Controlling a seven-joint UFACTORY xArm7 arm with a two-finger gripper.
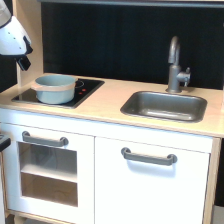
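Note:
At the upper left, a white robot arm reaches in from the edge of the camera view. The dark gripper at its lower end is small and partly cut off, so whether it is open or shut is unclear. To the right of the gripper and a little lower, a light blue-grey pot sits upright on the black stovetop. The gripper appears apart from the pot. What the pot holds, if anything, cannot be made out.
A sink with a grey faucet is set into the right of the wooden counter. Below are a glass-windowed door and a white cabinet door with grey handles. Bare counter lies between stovetop and sink.

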